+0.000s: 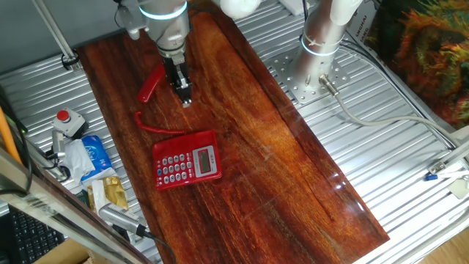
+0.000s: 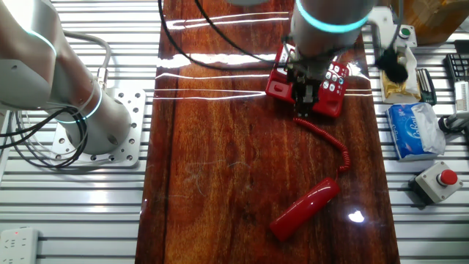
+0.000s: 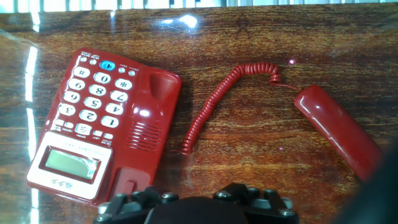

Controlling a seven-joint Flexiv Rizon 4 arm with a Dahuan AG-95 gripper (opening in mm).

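A red desk telephone (image 1: 187, 160) with a keypad and small display lies on the wooden board, its handset cradle empty. Its red handset (image 3: 339, 130) rests off the base, joined to it by a coiled red cord (image 3: 214, 102). My gripper (image 1: 186, 103) hangs over the board, between handset and phone base in exterior view 1, with nothing visible in it. In exterior view 2 the gripper (image 2: 304, 103) overlaps the phone base. Only black knuckles show along the bottom of the wrist view; how far apart the fingertips stand is unclear.
Beside the board are a red-buttoned emergency stop box (image 1: 69, 122), a blue tissue pack (image 1: 94, 158) and a yellow packet (image 1: 110, 192). The silver robot base (image 1: 316, 62) stands on the other side. The board (image 1: 293, 198) is clear toward the near right.
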